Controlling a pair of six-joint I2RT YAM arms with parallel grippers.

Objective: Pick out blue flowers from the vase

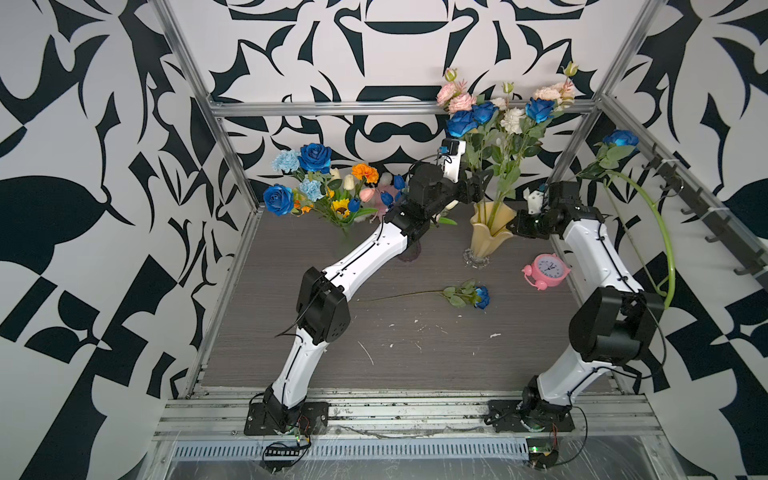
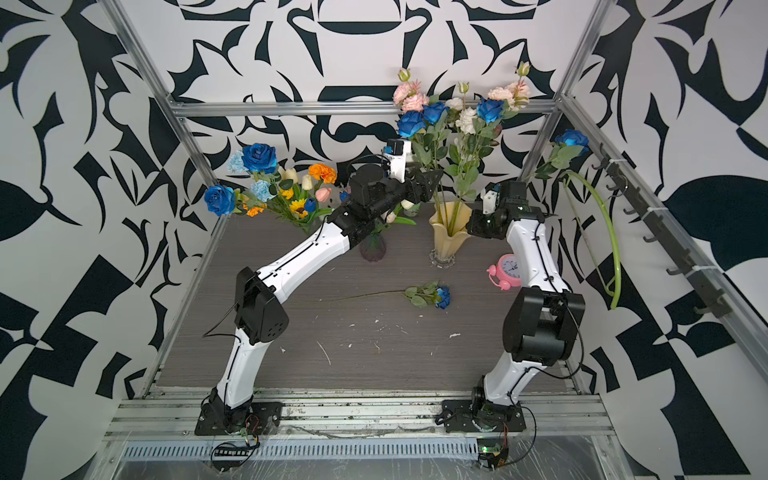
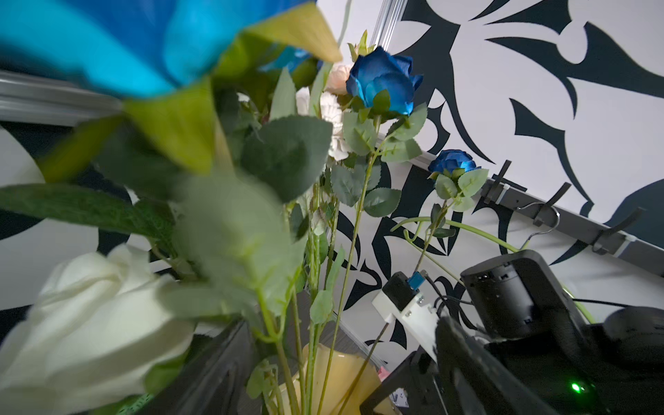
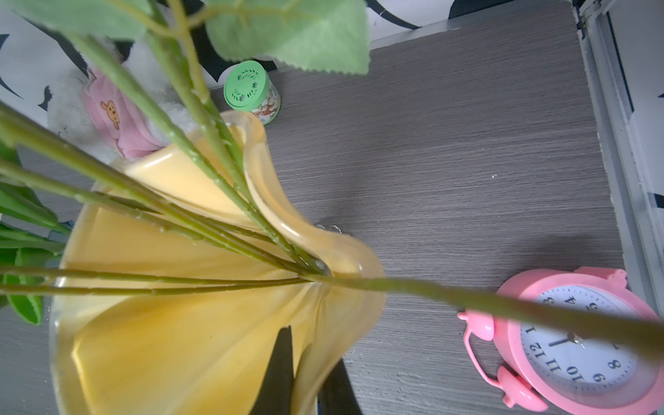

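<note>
A yellow fluted vase (image 1: 489,232) holds tall stems with blue roses (image 1: 461,123), pink and white flowers. One more blue rose (image 1: 620,137) leans far right, its stem (image 4: 442,294) crossing the vase's rim. On the table lies a single blue rose (image 1: 481,297) with its stem pointing left. My left gripper is open above the vase, with several stems showing between its fingers; a blue bloom (image 3: 387,81) rises beyond. At the vase's right side, my right gripper is shut on the rim, one finger (image 4: 276,373) inside.
A pink alarm clock (image 1: 546,271) stands right of the vase, below the right arm. At the left is a mixed bouquet (image 1: 340,204) with its own blue blooms. A green-lidded can (image 4: 249,86) sits behind the vase. The front table area is mostly clear.
</note>
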